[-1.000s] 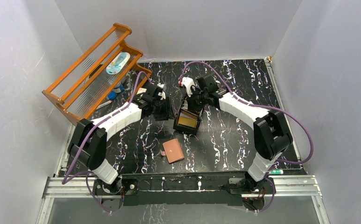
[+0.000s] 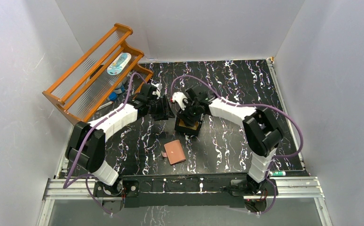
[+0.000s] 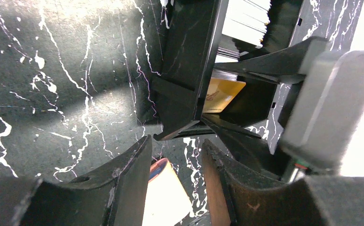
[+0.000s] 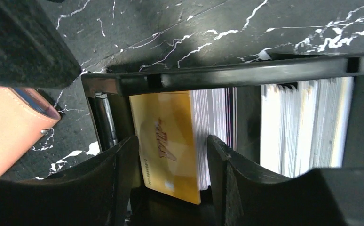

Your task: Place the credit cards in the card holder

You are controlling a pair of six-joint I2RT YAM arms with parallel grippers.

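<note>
A black open box holds the cards, standing at mid-table. In the right wrist view a gold card leans at the front of a stack of white cards. My right gripper is open over the box, one finger on each side of the gold card's face and the front stack. The pink card holder lies on the table in front of the box; its opening shows in the left wrist view. My left gripper is beside the box on the left, its fingers apart with nothing between them.
More white cards fill the box's rear part. A wooden rack stands at the back left. The box wall is close to my left fingers. The table is clear right of the card holder.
My right gripper has come left and forward, from the box's back end to over the gold card. The left gripper has shifted only slightly. Box and card holder have stayed put.
</note>
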